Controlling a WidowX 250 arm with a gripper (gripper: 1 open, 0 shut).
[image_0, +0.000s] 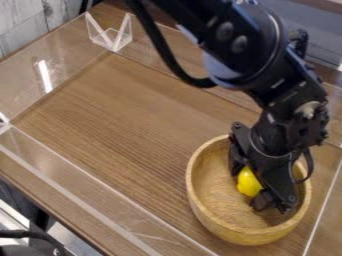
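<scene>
My black gripper (261, 170) reaches down from the top right into a round wooden bowl (214, 205) at the lower right. A small yellow object (247, 182) lies inside the bowl between the gripper's fingers, partly hidden by them. Whether the fingers are closed on it is unclear.
Bare wooden tabletop (107, 130) fills the middle and left. A clear plastic piece (112, 30) stands at the upper left. Black cables are at the bottom left corner, off the table's edge.
</scene>
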